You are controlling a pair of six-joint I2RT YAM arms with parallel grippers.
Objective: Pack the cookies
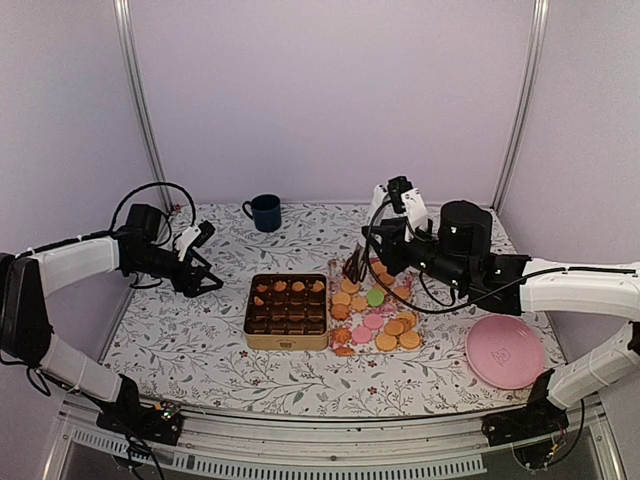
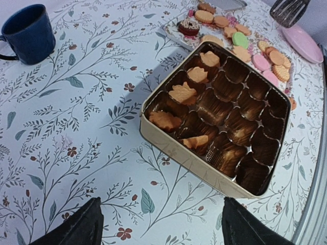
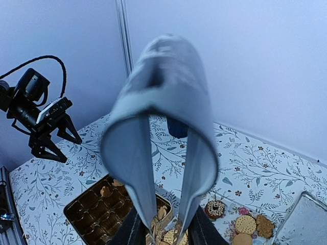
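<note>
A cookie box (image 1: 285,340) with a brown compartment insert sits mid-table; several leaf-shaped and other cookies (image 2: 182,93) occupy its compartments along one side. To its right, a tray of loose cookies (image 1: 385,340) holds round orange, pink and green ones and a chocolate ring (image 3: 214,209). My right gripper (image 1: 355,267) is raised over that tray, fitted with pale tool-like pieces that fill the middle of the right wrist view; whether anything sits between its tips is unclear. My left gripper (image 1: 204,280) stands open and empty left of the box.
A dark blue mug (image 1: 265,213) stands at the back. A pink plate (image 1: 505,350) lies at the front right, and a metal tray (image 3: 301,219) is behind the cookie tray. The table's left part and front strip are otherwise clear.
</note>
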